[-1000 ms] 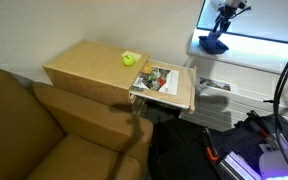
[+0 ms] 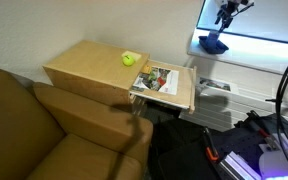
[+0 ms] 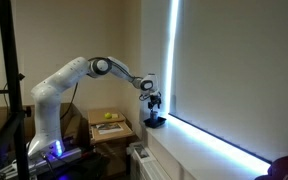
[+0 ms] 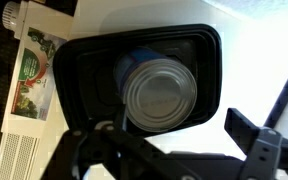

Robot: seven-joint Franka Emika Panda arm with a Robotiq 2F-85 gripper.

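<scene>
A blue-sided can with a silver round end stands inside a black rounded container in the wrist view. My gripper is open, its dark fingers far apart along the bottom of that view. No object shows between them. From outside, the gripper hangs just above the can and the dark container on the white ledge by the window. The second exterior view also has the gripper over the container.
Left of the ledge, an open drawer holds printed packets. A yellow-green ball rests on the wooden cabinet top. The bright window strip borders the ledge, which has a dark red, rounded object at its front right end.
Over the last second the gripper has shifted slightly above the can. The container, the ball and the drawer look unmoved.
</scene>
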